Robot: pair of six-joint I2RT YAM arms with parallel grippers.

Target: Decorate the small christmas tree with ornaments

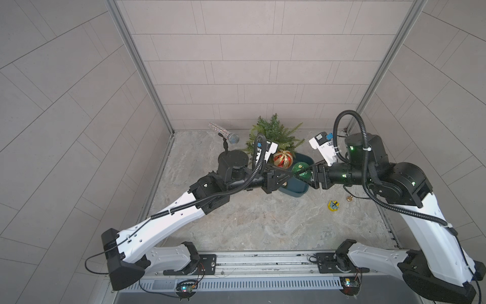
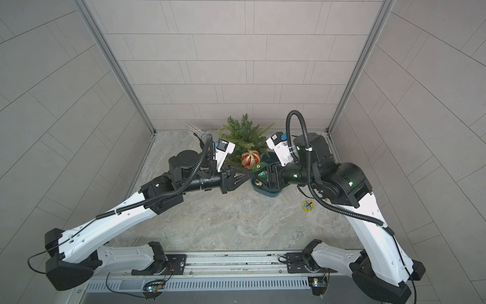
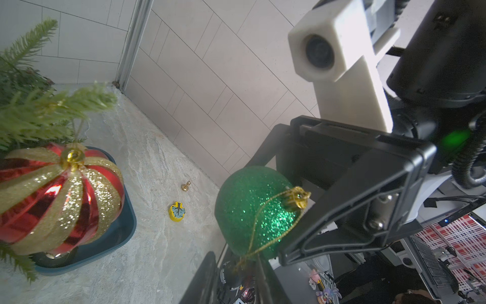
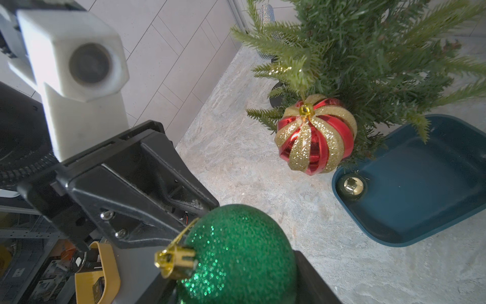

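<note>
The glittery green ball ornament is clasped between the fingers of my right gripper. Its gold cap and thin gold string loop face my left gripper. The left fingertips are slightly apart, close by the hanging end of the loop; whether they touch the string I cannot tell. Behind both grippers stands the green Christmas tree. A red-and-gold striped ball hangs from one of its front branches.
A dark blue tray holding a small gold ball lies under the grippers. A yellow round ornament and a small gold piece lie at right. A silvery cylinder stands back left. The front tabletop is clear.
</note>
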